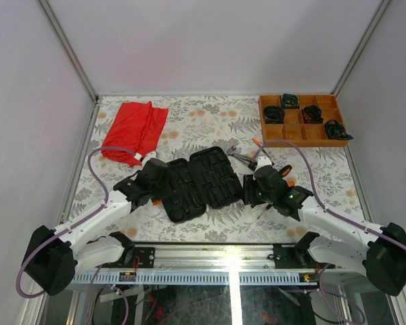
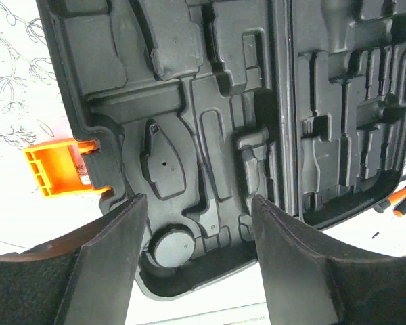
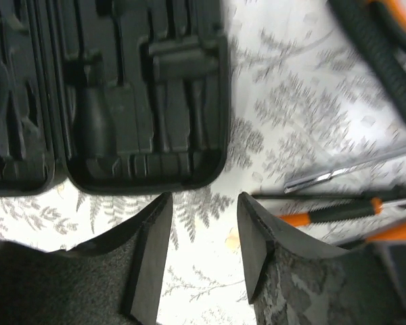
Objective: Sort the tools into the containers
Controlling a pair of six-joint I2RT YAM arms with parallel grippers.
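Observation:
The black tool case [image 1: 179,193] lies spread flat in mid-table, its moulded slots empty where they show. Over its left half hangs my left gripper, open, with only the case floor between and beyond its fingers. An orange latch [image 2: 61,169] sticks out from the case's left edge. My right gripper is open and empty, just off the case's right half [image 3: 142,95]. Right of it in the right wrist view lie an orange-and-black screwdriver [image 3: 338,212], a metal shaft [image 3: 352,166] and a blurred black-and-orange tool handle [image 3: 379,61].
A wooden organizer [image 1: 284,141] with dark coiled cables in some compartments stands at the back right. Red cloth [image 1: 135,130] is heaped at the back left. Metal tools [image 1: 242,158] lie behind my right gripper. Bare table shows between cloth and organizer.

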